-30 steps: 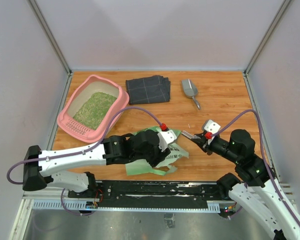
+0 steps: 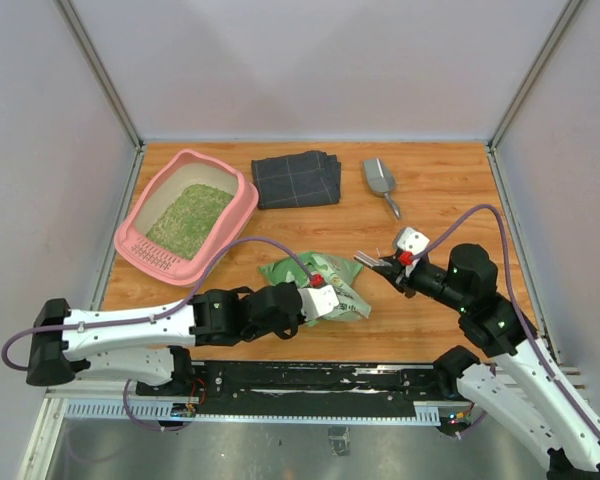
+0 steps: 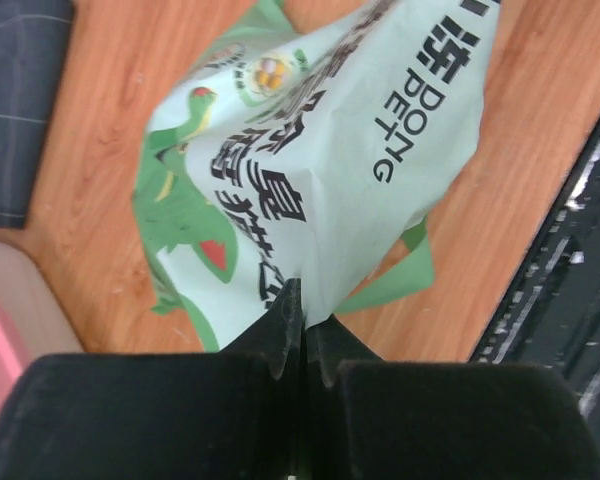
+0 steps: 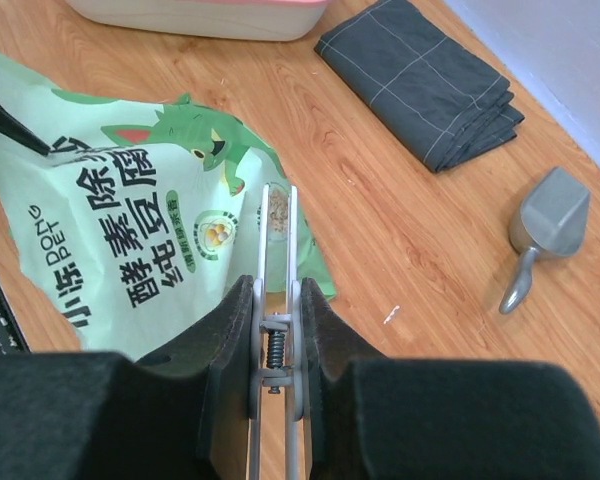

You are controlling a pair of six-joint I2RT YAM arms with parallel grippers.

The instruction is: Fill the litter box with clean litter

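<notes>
The pink litter box [image 2: 138, 247] at upper left holds green litter over part of its floor. The green-white litter bag [image 4: 130, 230] lies bunched on the lower middle of the table. My left gripper is shut at the bag's near part, with the bag's film at its tips. My right gripper is shut on a pair of metal scissors [image 4: 290, 255], their blades pointing over the bag's right end.
A folded dark cloth [image 2: 295, 181] lies at the back middle, with a grey metal scoop [image 2: 378, 178] to its right. The right part of the table is clear.
My left arm has moved a little left, and the bag's shape has shifted with it. My right arm has moved slightly up and left with the scissors.
</notes>
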